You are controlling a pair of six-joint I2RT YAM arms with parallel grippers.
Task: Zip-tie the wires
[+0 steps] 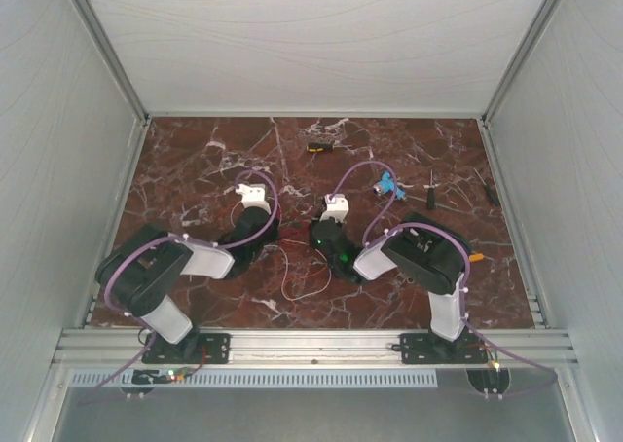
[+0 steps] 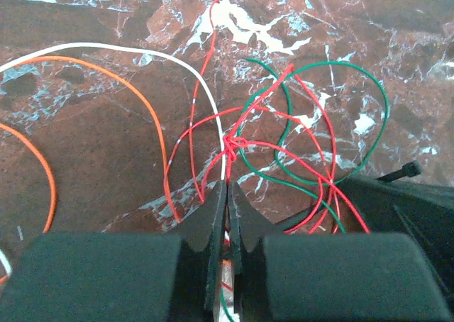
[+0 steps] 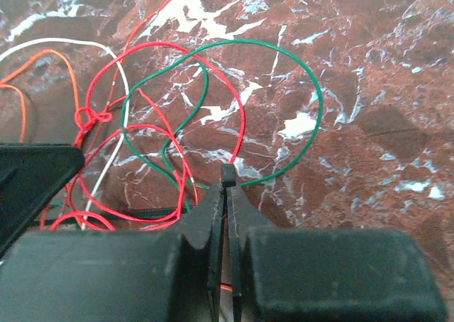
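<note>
Red wires (image 2: 272,88) lie in loops, with a small red knot (image 2: 234,143) just beyond the tips of my left gripper. A white wire (image 2: 186,65), orange wires (image 2: 145,102) and a green wire (image 2: 386,102) run through the same bundle. The left fingers are shut; whether anything thin sits between them is hidden. A black zip tie (image 3: 145,213) passes among the wires toward my right gripper. That gripper is shut, with a small black end of the tie standing up at its tips, also visible as a black end (image 2: 410,170) in the left wrist view.
The two grippers stand close together over the middle of the table. A blue tool (image 1: 389,186), a black-and-yellow object (image 1: 319,147) and screwdrivers (image 1: 431,194) lie farther off. Between the arms, the white wire (image 1: 284,286) loops toward the front. The back of the table is mostly clear.
</note>
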